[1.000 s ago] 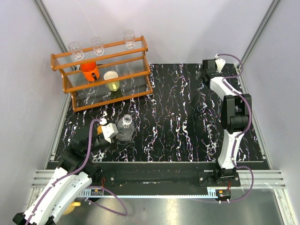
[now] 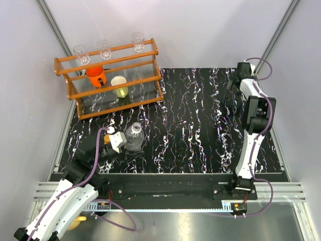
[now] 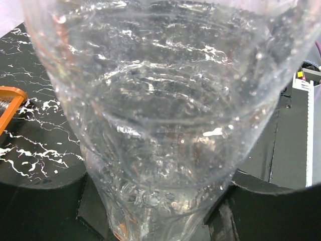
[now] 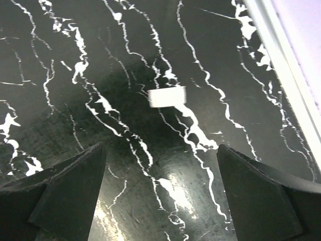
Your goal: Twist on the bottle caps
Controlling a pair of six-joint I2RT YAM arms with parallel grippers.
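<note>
My left gripper (image 2: 133,154) is shut on the clear plastic bottle (image 2: 134,137), which stands upright near the front left of the table. No cap shows on its neck (image 2: 136,127). The bottle (image 3: 165,100) fills most of the left wrist view, squeezed between dark fingers low in the picture. At the far right corner, my right gripper (image 2: 233,84) hangs over the table, open and empty. A small white block-like thing (image 4: 167,96) lies ahead of its fingers (image 4: 75,188) in the right wrist view; whether it is a cap, I cannot tell.
A wooden shelf (image 2: 110,109) at the back left bears glasses, an orange mug (image 2: 96,76) and a pale yellow cup (image 2: 119,86). An orange round thing (image 2: 107,138) is partly hidden by the left arm. The black marbled table (image 2: 193,120) is clear in the middle.
The left arm and the bottle have stayed still.
</note>
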